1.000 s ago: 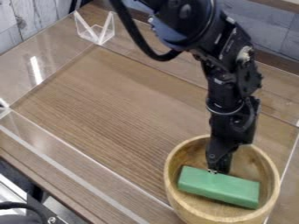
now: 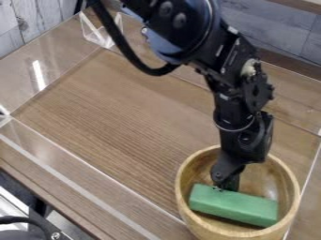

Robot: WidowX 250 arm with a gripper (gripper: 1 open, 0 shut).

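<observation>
A round wooden bowl (image 2: 197, 169) sits at the lower right of the camera view, holding a green rectangular block (image 2: 232, 204) that lies slightly tilted across it. My black gripper (image 2: 223, 183) reaches down into the bowl, its tips just at or above the back edge of the green block. The tips are dark and partly overlapping, so the space between them is hard to see; the gripper appears open and not closed around the block.
The wooden tabletop (image 2: 107, 131) is clear to the left and middle. A small clear plastic piece stands at the top left, near the back wall. Dark cables lie at the bottom left corner.
Compared with a second ago, my arm and gripper have moved slightly left, with the tips now a little lower near the green block. The bowl and block look nearly unchanged.
</observation>
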